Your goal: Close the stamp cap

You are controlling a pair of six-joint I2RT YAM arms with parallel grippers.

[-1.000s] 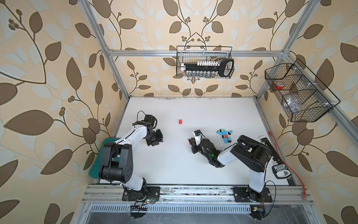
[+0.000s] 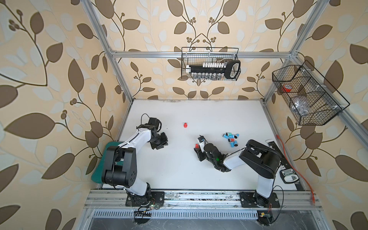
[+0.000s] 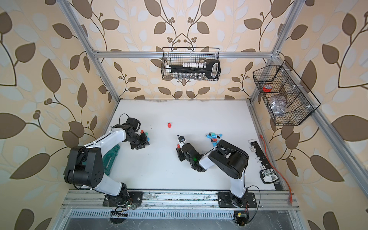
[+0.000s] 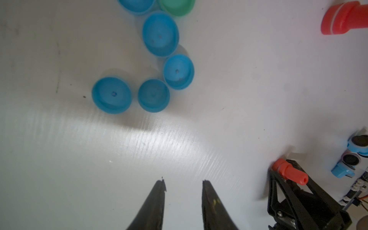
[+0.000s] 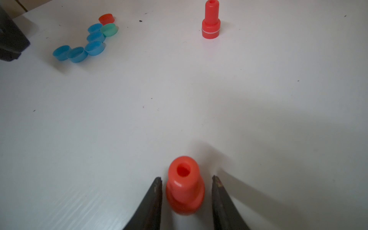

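A red stamp (image 5: 183,193) stands on the white table between the fingers of my right gripper. Thin gaps show on both sides of it in the right wrist view, so the gripper is open around it. My left gripper hangs open over bare table, nothing between its fingers. Ahead of it lie loose blue caps (image 4: 112,95) and a green cap (image 4: 177,4), hollow side up. A red cap (image 5: 106,18) lies at the far end of that group. The lower end of the gripped-round stamp is hard to make out.
Another red stamp (image 5: 210,23) with a pale ring stands upright farther back. Several blue stamps (image 2: 230,137) lie right of the right gripper. A teal tray (image 3: 110,159) sits under the left arm. The table middle is taken up by my right gripper and the red stamp.
My right gripper has shifted slightly, its top tilting left and toward the front edge. More of the red stamp shows at its fingers. The left arm has stayed still.
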